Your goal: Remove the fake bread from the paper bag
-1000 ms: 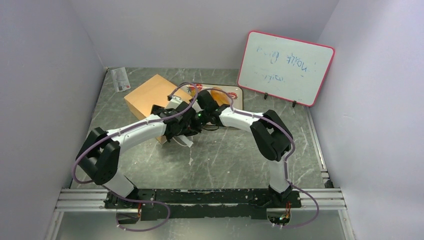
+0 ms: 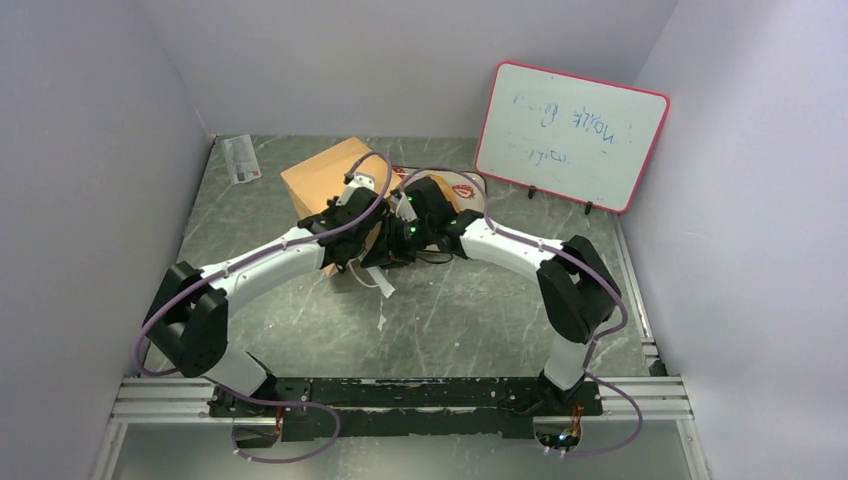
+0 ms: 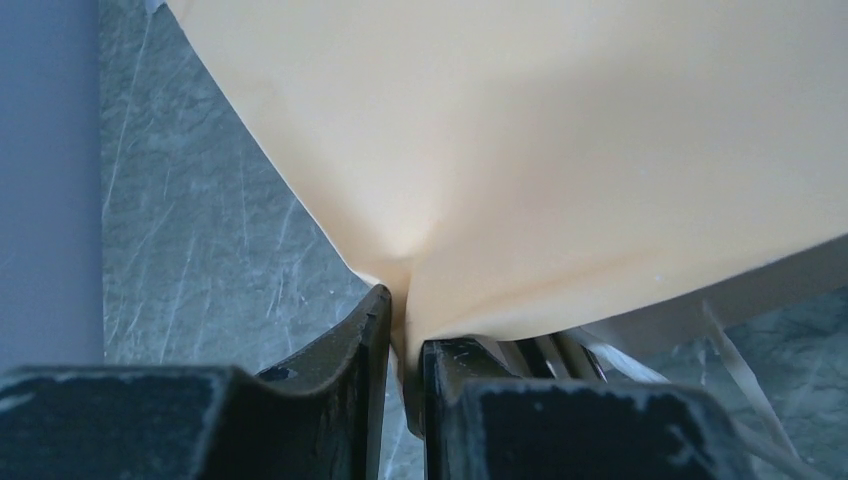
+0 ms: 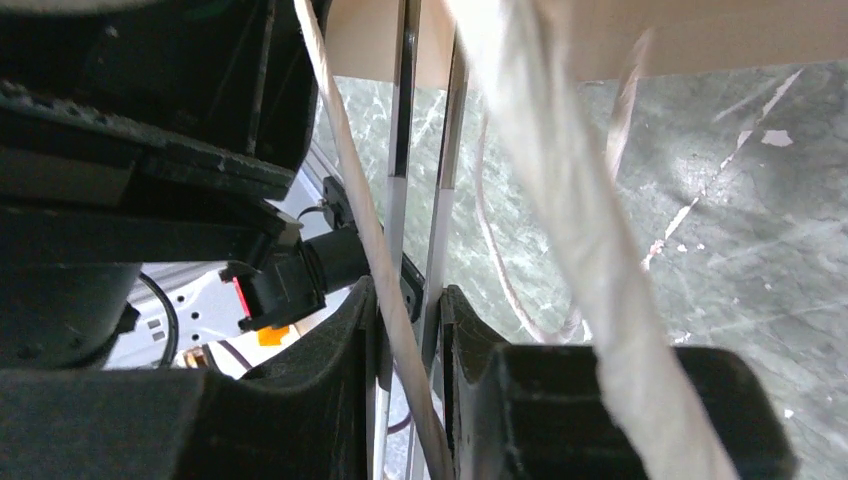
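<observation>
The brown paper bag [image 2: 335, 175] leans at the back left, tilted and partly covered by both arms. My left gripper is shut on a pinched edge of the bag's paper [image 3: 540, 170]. Two long shiny strips, which look like metal tongs [image 4: 397, 210], run between the fingers of my right gripper toward the bag. White cord handles [image 4: 575, 200] cross in front of that gripper, one strand passing over its fingertips. Whatever is inside the bag is hidden, and no bread shows clearly in it.
A pale tray [image 2: 470, 200] with red patterns lies behind the right arm, an orange item [image 2: 443, 188] partly visible on it. The whiteboard [image 2: 580, 130] leans at the back right, and a printed sheet [image 2: 241, 160] lies back left. The table's front is clear.
The bag's top has swung to the right and slightly back, its far corner rising in the view. Both arms have shifted, the right elbow outward, and the bag now covers more of the tray.
</observation>
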